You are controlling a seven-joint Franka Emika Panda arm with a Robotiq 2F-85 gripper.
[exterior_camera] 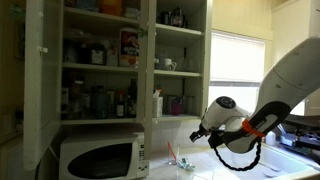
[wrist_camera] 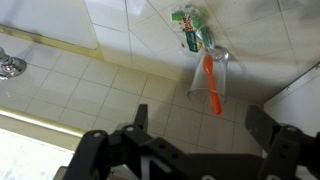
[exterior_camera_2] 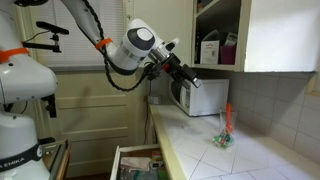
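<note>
My gripper is open, its dark fingers well apart at the lower left and lower right of the wrist view with nothing between them. Ahead of it, on the white tiled counter, is a clear cup (wrist_camera: 232,82) holding an orange-handled utensil (wrist_camera: 209,72). A small green and red packet (wrist_camera: 187,20) lies beside the cup. In exterior view 2 the gripper (exterior_camera_2: 184,70) hangs above the counter, clear of the cup (exterior_camera_2: 226,127) and its orange utensil (exterior_camera_2: 228,115).
A white microwave (exterior_camera: 104,157) stands on the counter under open shelves (exterior_camera: 105,68) filled with goods. An open drawer (exterior_camera_2: 139,165) is below the counter edge. A tap (wrist_camera: 10,66) shows at left in the wrist view. Bare counter surrounds the cup.
</note>
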